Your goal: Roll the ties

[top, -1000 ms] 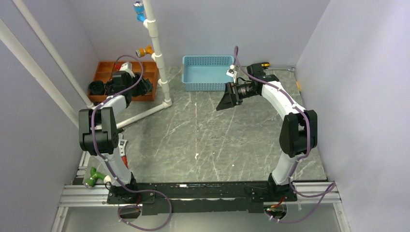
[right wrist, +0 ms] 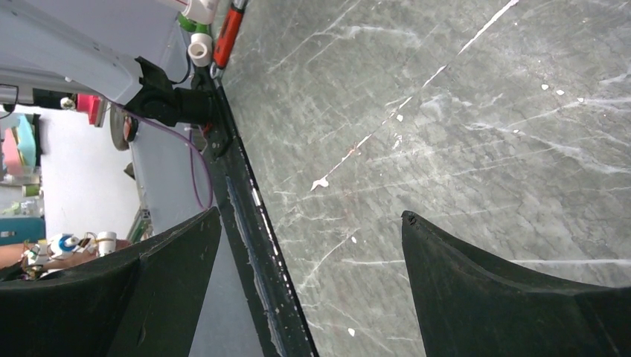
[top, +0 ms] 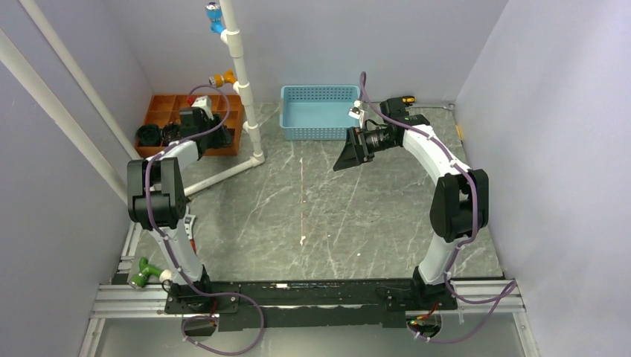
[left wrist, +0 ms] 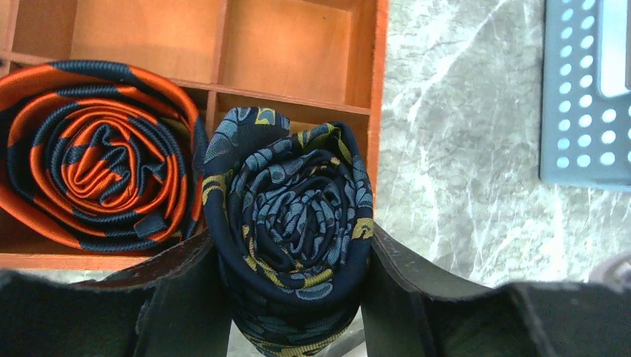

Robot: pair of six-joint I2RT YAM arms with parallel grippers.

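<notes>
In the left wrist view a rolled dark blue tie with light-blue and yellow pattern (left wrist: 298, 216) is squeezed between the fingers of my left gripper. It is over the near right compartment of the orange-brown divided box (left wrist: 378, 74); how deep it sits cannot be told. An orange and navy striped tie (left wrist: 111, 167) lies coiled in the compartment to its left. From above, the left arm hides most of the held roll. My right gripper (top: 344, 158) stands open above the bare table, nothing between its fingers.
An empty light-blue basket (top: 320, 91) stands at the back middle. A white pipe (top: 249, 111) rises just right of the box, close to the left arm. The middle of the grey table (top: 283, 216) is clear. A red-handled tool (right wrist: 228, 36) lies at the left edge.
My left arm has shifted slightly rightward over the box, its wrist turning a little. The right arm and the basket have stayed still.
</notes>
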